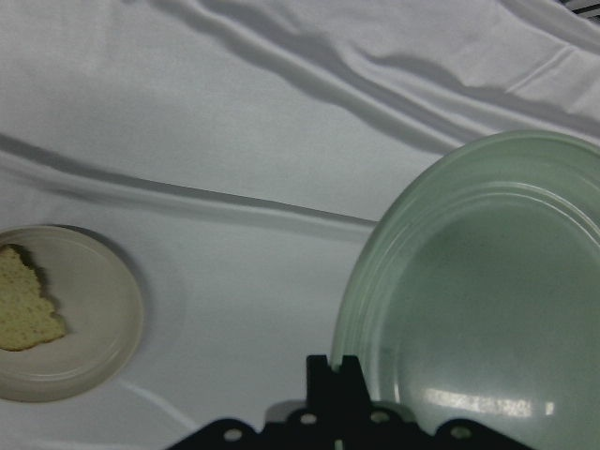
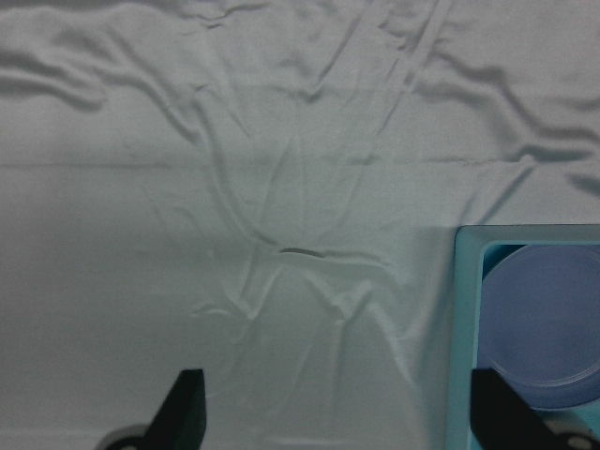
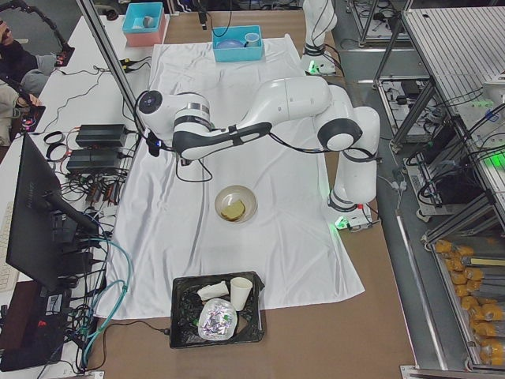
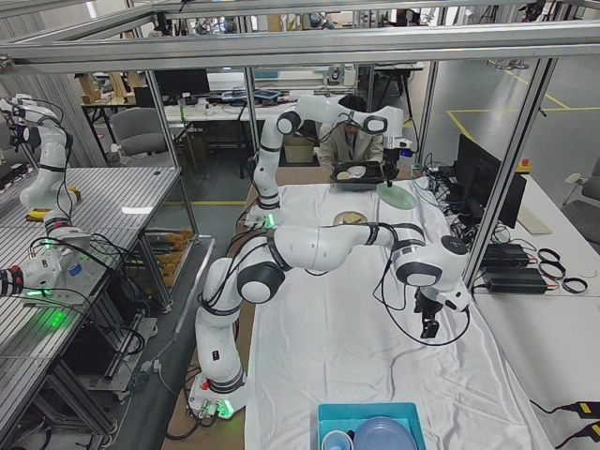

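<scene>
A green plate [image 1: 487, 291] is held tilted by its rim in my left gripper, above the cloth; in the camera right view the plate [image 4: 397, 195] hangs below that gripper, and in the camera left view the arm hides it. A beige plate [image 1: 94, 347] with a piece of yellow sponge-like food [image 1: 23, 305] lies on the cloth beside it, also seen centrally in the camera left view. My right gripper stands open, empty, over the other end of the cloth.
A black tray [image 3: 181, 316] with cups and a foil-covered item stands at one end. A blue bin [image 2: 464, 319] holding a blue dish and a cup stands at the other. Cables and a monitor [image 3: 31, 221] line one side. The cloth between is mostly clear.
</scene>
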